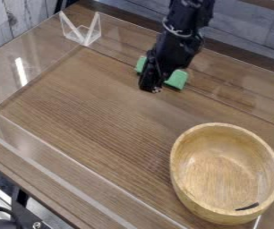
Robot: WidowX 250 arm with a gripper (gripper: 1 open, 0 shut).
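My black gripper [151,77] hangs over a green object [173,77] in the upper middle of the camera view, covering part of it. Whether the fingers hold anything or how far apart they stand is hard to make out at this size.
A large tan round bowl [225,173] sits at the lower right of the wooden table. A clear angular object [82,29] stands at the upper left. The middle and left of the table are bare.
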